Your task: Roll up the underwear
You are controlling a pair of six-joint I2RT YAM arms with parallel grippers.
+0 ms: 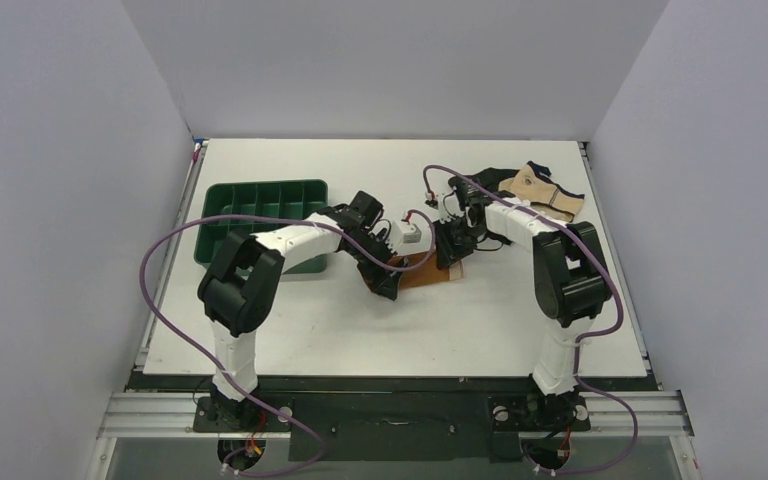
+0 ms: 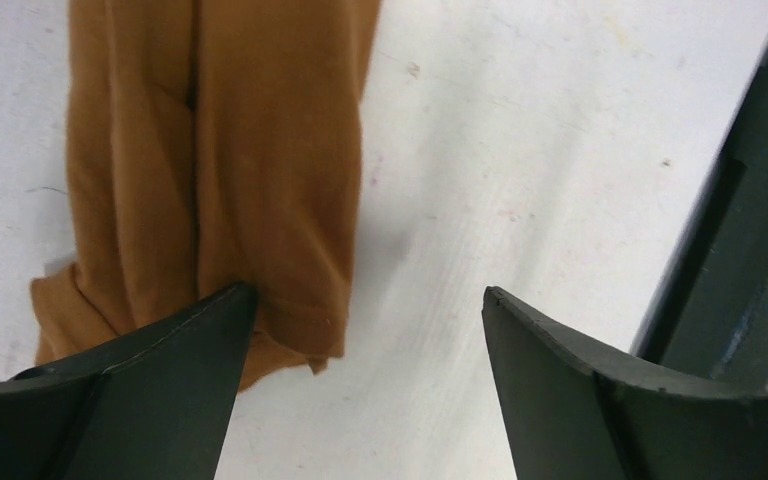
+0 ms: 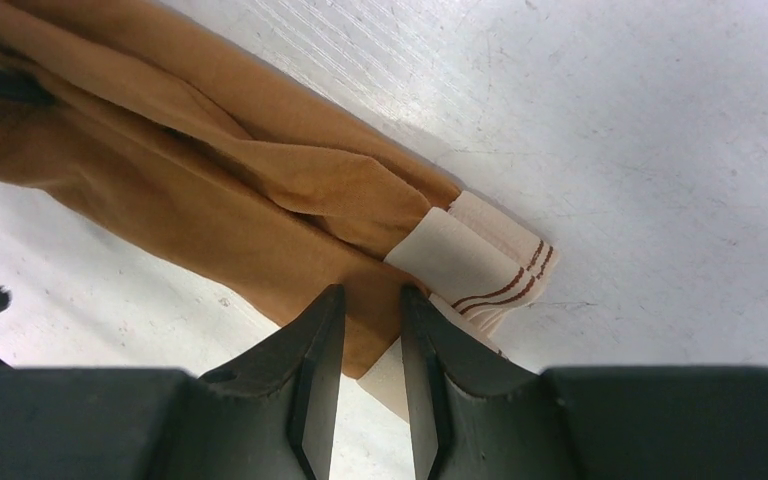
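Observation:
The brown underwear [image 1: 422, 271] lies flattened into a long strip near the table's middle, its cream waistband [image 3: 465, 262] with dark red stripes at the right end. Lengthwise folds run along it in the right wrist view. Over its left end stands my left gripper, fingers wide apart; one finger [image 2: 185, 350] rests against the cloth, the other is over bare table. My right gripper is over the waistband end, its fingertips a small gap apart with brown cloth showing in the gap. No pinched fold can be made out there.
A green divided box [image 1: 265, 190] stands at the back left, close behind my left arm. Other clothes, including a tan piece [image 1: 540, 187], are heaped at the back right. The table's front [image 1: 395, 340] is clear.

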